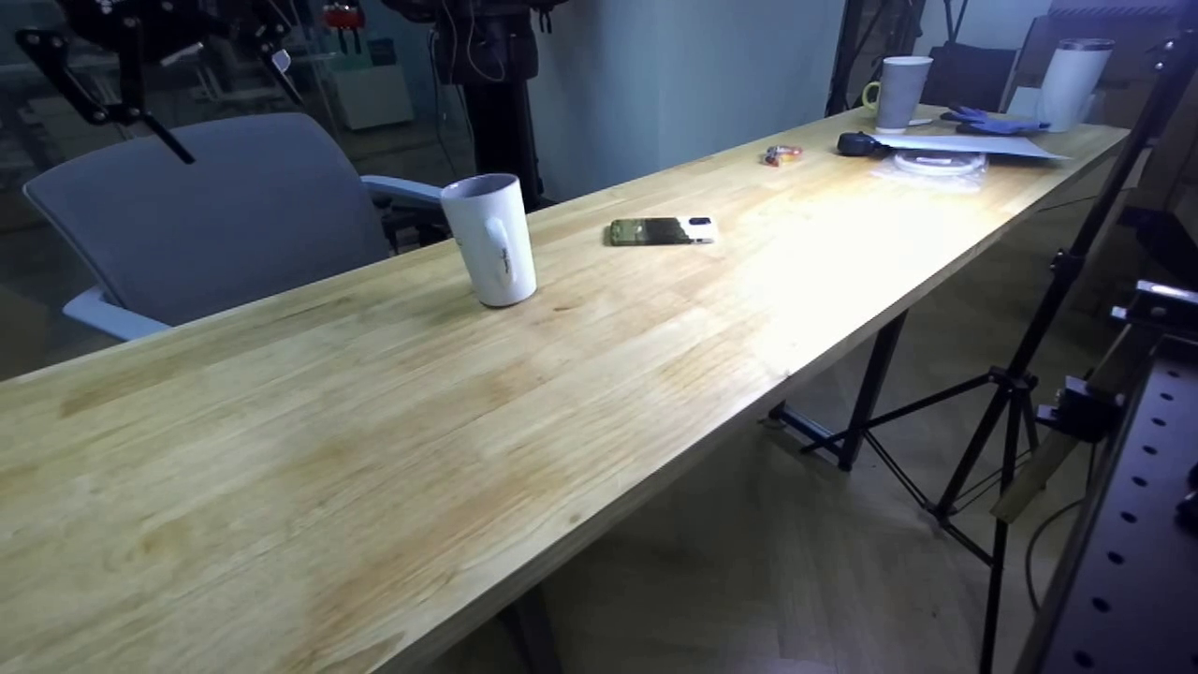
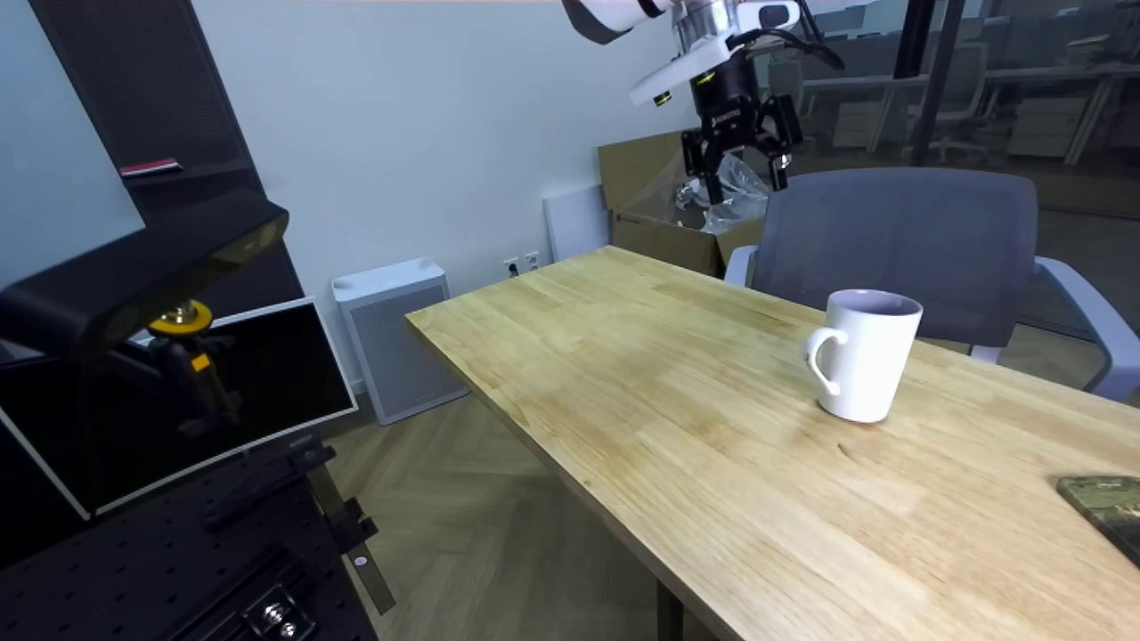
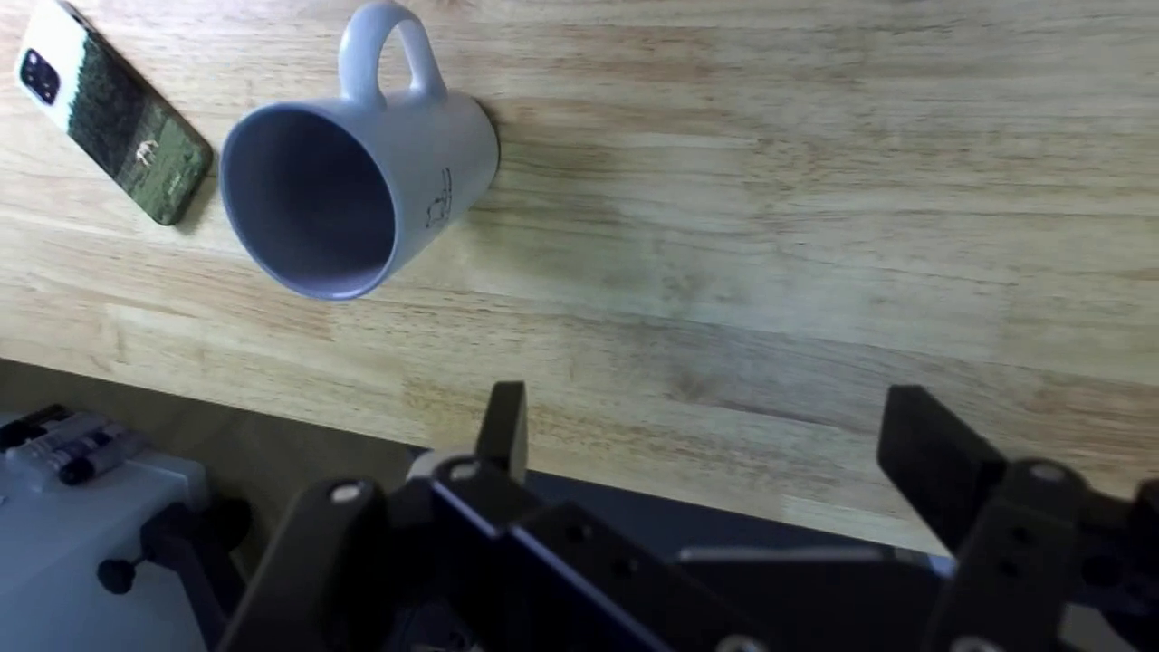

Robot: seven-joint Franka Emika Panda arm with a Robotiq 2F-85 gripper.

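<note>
A white mug [image 1: 489, 241] with a greyish-purple inside stands upright on the wooden table, near the edge on the chair's side. Its handle [image 2: 820, 358] faces away from the chair in the second exterior view. In the wrist view the mug [image 3: 440, 163] is at upper left, clear of the fingers. My gripper is open and empty, its two fingertips wide apart. High above the table's chair-side edge, apart from the mug, hangs the gripper [image 2: 751, 190] in the second exterior view.
Beside the mug lies a phone [image 1: 663, 231] in a patterned case. Farther along the table are a small orange packet [image 1: 781, 155], a second mug [image 1: 901, 95] and a tumbler [image 1: 1075, 84]. A chair [image 2: 892, 251] backs the table. The wooden table's near end [image 1: 281, 483] is bare.
</note>
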